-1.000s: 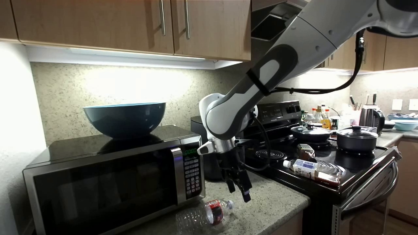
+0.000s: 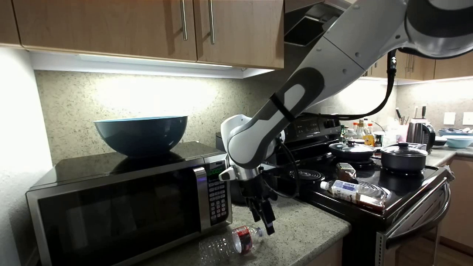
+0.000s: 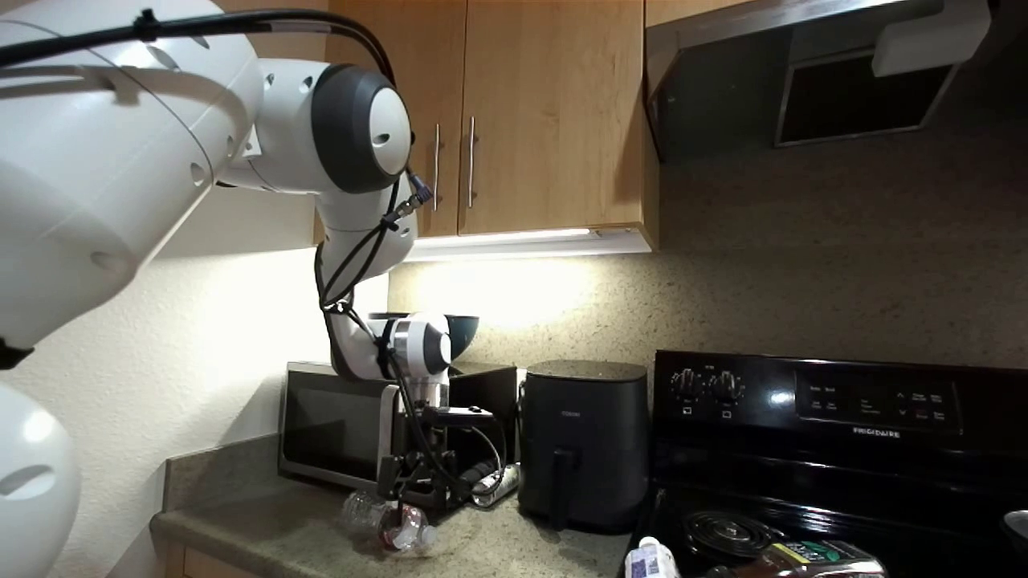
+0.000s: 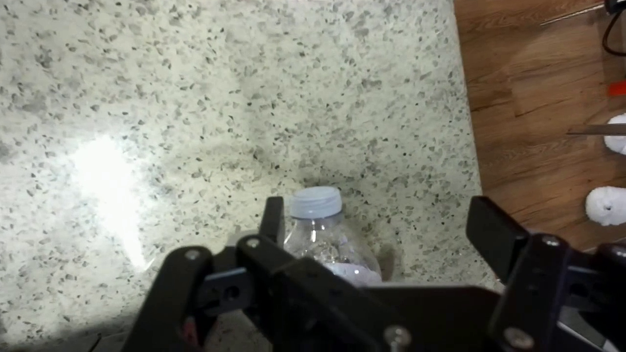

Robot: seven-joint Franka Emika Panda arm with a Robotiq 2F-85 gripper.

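Note:
A clear plastic bottle with a red label (image 2: 242, 239) lies on its side on the counter before the microwave. In the wrist view its pale cap (image 4: 317, 202) and clear neck (image 4: 325, 234) show between the spread fingers, closer to the left one; the rest of it is hidden behind the gripper. My gripper is open, holding nothing. From the first exterior view, a fingertip (image 2: 269, 228) stands close by the bottle's cap end; whether it touches cannot be told. The second exterior view shows the bottle (image 3: 402, 528) just below the gripper.
A microwave (image 2: 133, 208) carrying a blue bowl (image 2: 144, 135) stands behind the bottle. A black air fryer (image 3: 585, 443) stands beside the stove. More bottles (image 2: 350, 191) lie on the stove. Counter (image 2: 306, 226) is bare toward its right front edge.
My arm and gripper have moved left and down in the first exterior view, nearer the bottle's cap end. The bottle has not moved.

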